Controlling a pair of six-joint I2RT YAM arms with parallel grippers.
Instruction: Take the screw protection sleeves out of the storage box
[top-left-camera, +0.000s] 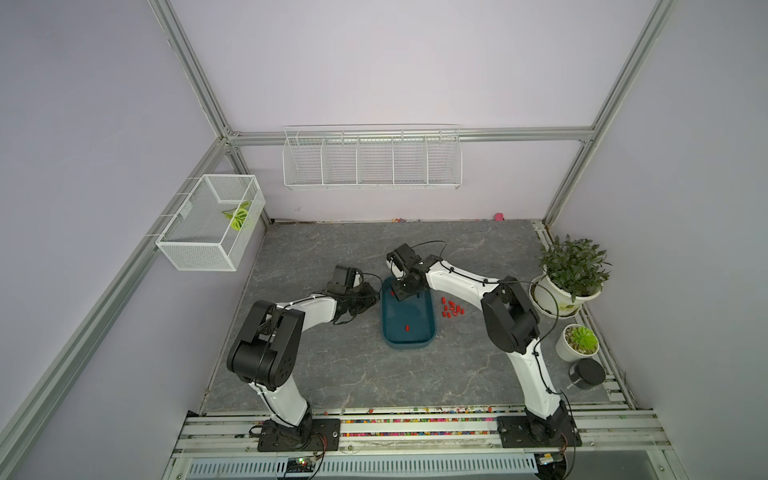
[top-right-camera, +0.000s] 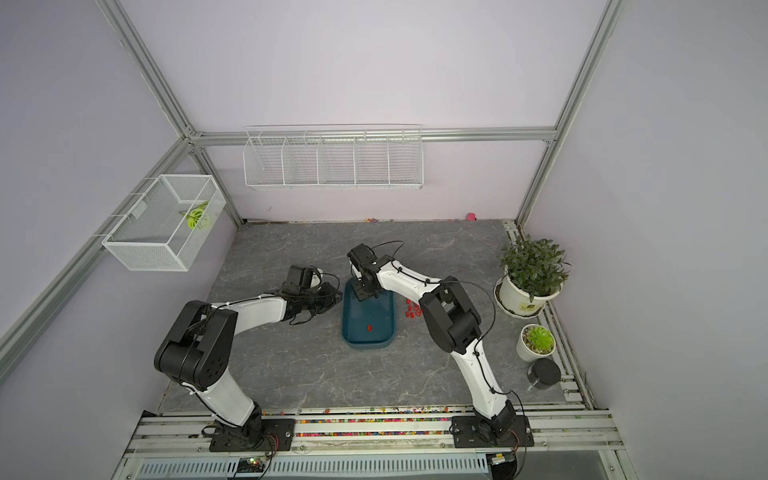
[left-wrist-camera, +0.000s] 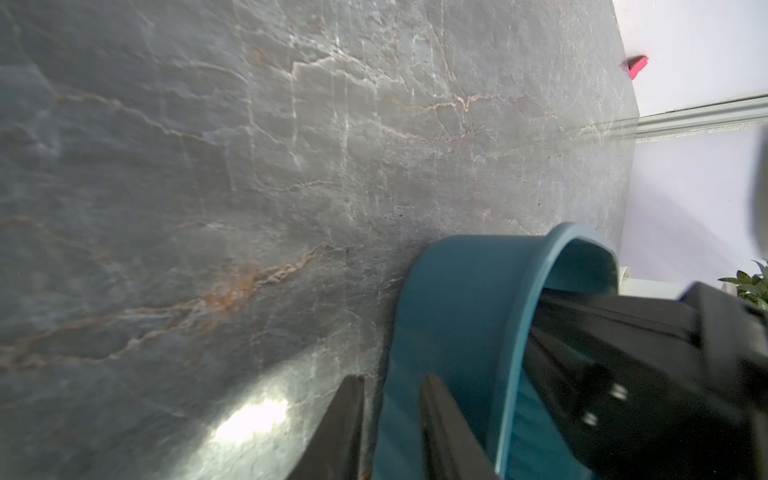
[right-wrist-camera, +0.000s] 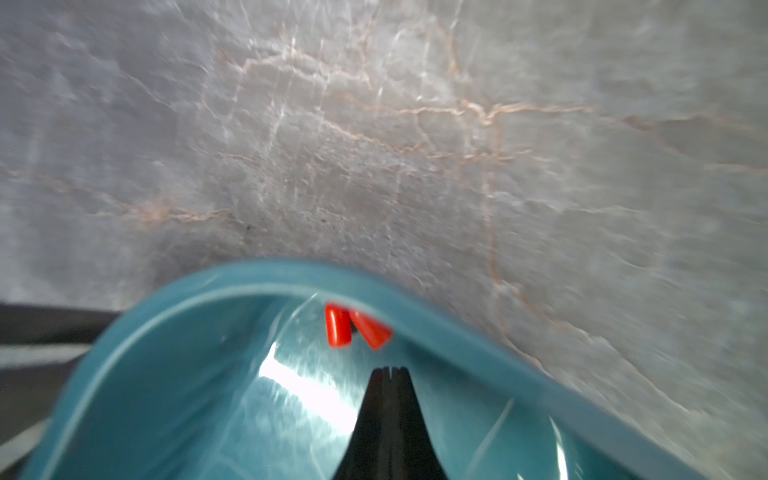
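The teal storage box (top-left-camera: 408, 340) stands mid-table. Two red sleeves (right-wrist-camera: 337, 326) lie inside against a wall in the right wrist view; another red sleeve (top-left-camera: 407, 328) lies nearer the box's front. Several sleeves (top-left-camera: 451, 308) lie on the table right of the box. My right gripper is shut inside the box, nothing visible between its fingers, below the two sleeves in that view. My left gripper is at the box's left wall, blurred fingertips a little apart; whether anything is between them is unclear.
Potted plants (top-left-camera: 574, 268) and a dark mug (top-left-camera: 587, 373) line the right edge. A white mesh basket (top-left-camera: 209, 248) hangs on the left, a wire rack (top-left-camera: 372, 160) on the back wall. The table behind and in front of the box is clear.
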